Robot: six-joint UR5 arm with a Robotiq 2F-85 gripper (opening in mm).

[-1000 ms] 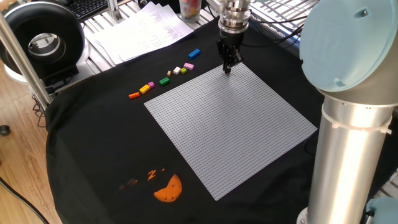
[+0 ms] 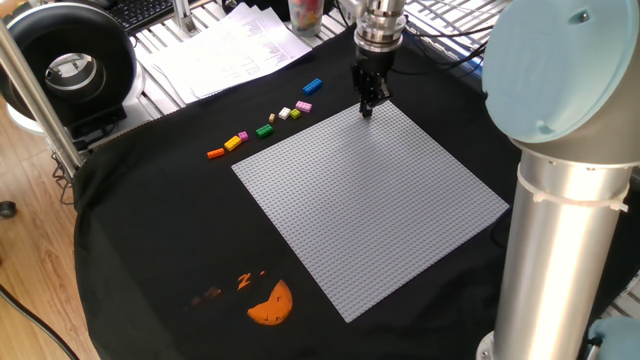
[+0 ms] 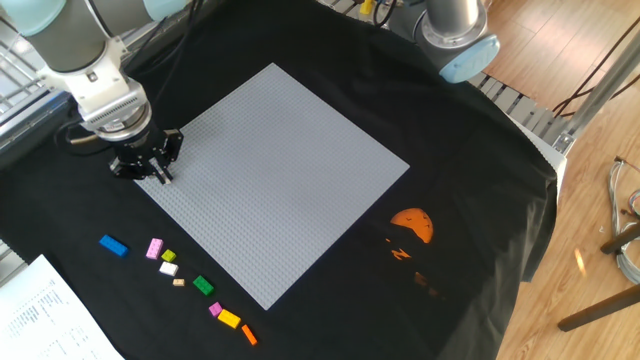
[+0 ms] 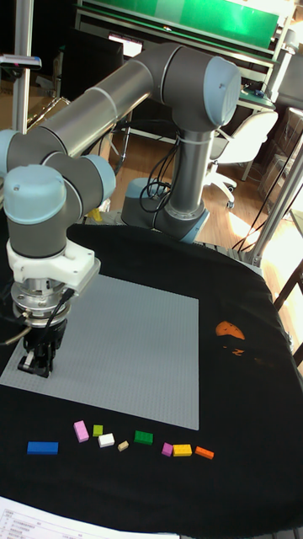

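A grey studded baseplate [image 2: 370,215] lies flat on the black cloth. Over the corner of it nearest the papers is my black gripper [image 3: 160,178], pointing down, its tips close to the plate. Something pale shows at the fingertips in exterior views 2 and 3, too small to make out; whether the fingers are apart or together is unclear. Off the plate's edge lie loose bricks: blue [image 4: 42,447], pink [image 4: 82,431], lime [image 4: 98,430], white [image 4: 107,440], tan [image 4: 123,446], green [image 4: 143,437], purple [image 4: 167,449], yellow [image 4: 182,450] and orange [image 4: 205,452].
White papers [image 2: 225,55] lie beyond the bricks at the table's edge. An orange print [image 2: 270,303] marks the cloth on another side of the plate. The plate's middle is bare. The arm's base column [image 4: 190,175] stands behind the plate in exterior view 3.
My gripper has shifted very slightly to the right in exterior view 1, still over the same corner of the plate. The bricks and the plate have not moved.
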